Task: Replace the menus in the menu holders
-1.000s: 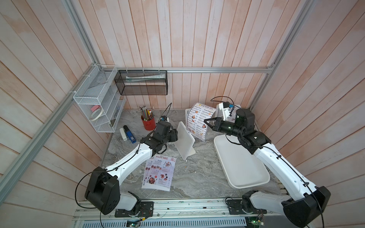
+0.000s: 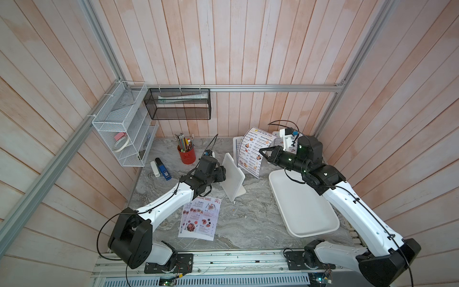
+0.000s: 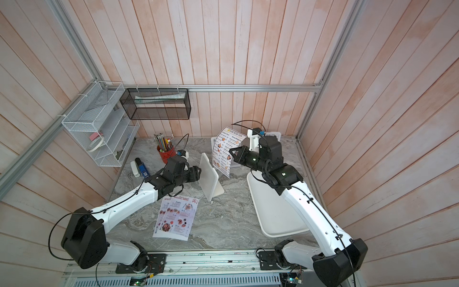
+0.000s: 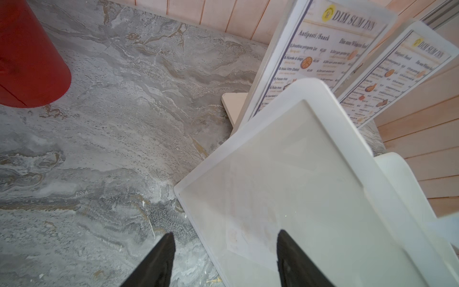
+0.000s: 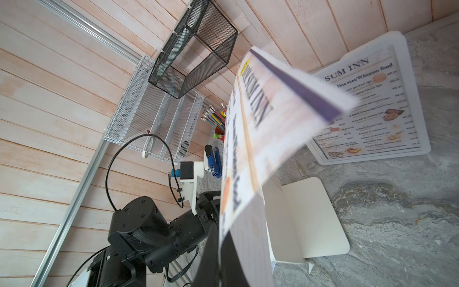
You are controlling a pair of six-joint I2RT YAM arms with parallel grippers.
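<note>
A Dim Sum Inn menu sheet (image 2: 253, 148) hangs bent in the air, its edge pinched in my shut right gripper. In the top left view, the right gripper (image 2: 263, 152) is at the sheet's right side. An empty white menu holder (image 2: 232, 178) stands on the table left of the sheet. My left gripper is open beside the holder's panel (image 4: 286, 191), nothing visible between its fingers. Two more holders stand behind, with Dim Sum menus in the left one (image 4: 330, 40) and the right one (image 4: 396, 71). Several different menu sheets (image 2: 200, 217) lie at the table's front.
A white tray (image 2: 304, 205) lies empty at the right. A red pencil cup (image 2: 188, 155), a blue marker (image 2: 163, 168) and a white object (image 2: 155, 168) stand or lie at the back left. Bare table (image 2: 251, 215) separates the tray from the loose sheets.
The held menu moved slightly right with the right gripper. My left gripper has shifted slightly right beside the empty holder. The table sheets have not moved.
</note>
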